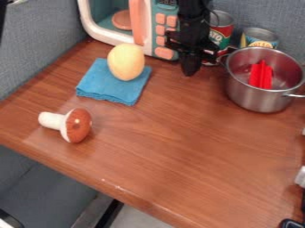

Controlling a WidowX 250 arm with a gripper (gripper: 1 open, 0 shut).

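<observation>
My black gripper [191, 55] hangs at the back centre, in front of the toy microwave [102, 16] and the cans, just left of a steel pot [256, 93] that holds red pieces [261, 74]. Whether its fingers are open or shut is unclear. A yellow oval object [127, 61] rests on a folded blue cloth [102, 88]. A toy mushroom [75, 126] lies on its side at the left of the table.
A red can [220, 31] and another can [259, 36] stand along the back. The middle and front of the wooden table [179, 160] are clear. Small objects sit at the right edge.
</observation>
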